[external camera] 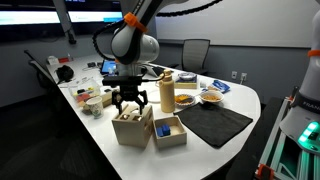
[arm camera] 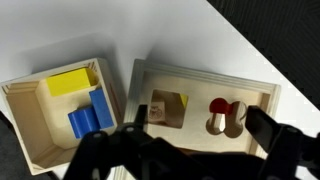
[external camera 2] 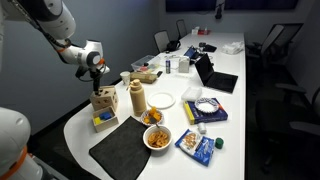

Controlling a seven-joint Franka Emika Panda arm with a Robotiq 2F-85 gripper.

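Observation:
A light wooden box (external camera: pixel 131 128) with cut-out holes in its top stands on the white table. My gripper (external camera: pixel 129 101) hangs just over that box, fingers spread wide. From the wrist view, the dark fingers (arm camera: pixel 92 147) sit far apart, one towards each end of the box top (arm camera: pixel 205 85), and nothing shows between them. One hole shows a wooden piece and a bit of yellow inside; by the round holes there is a red spot (arm camera: pixel 219 105). Beside the box, an open wooden tray (external camera: pixel 171 140) holds a yellow block (arm camera: pixel 70 82) and blue blocks (arm camera: pixel 83 123).
A tan bottle (external camera: pixel 167 96) stands behind the tray. Further back are a white mug (external camera: pixel 95 107), an orange-filled bowl (external camera 2: pixel 157 139) and a white plate (external camera 2: pixel 161 99). The black mat (external camera: pixel 215 124) to the right is bare.

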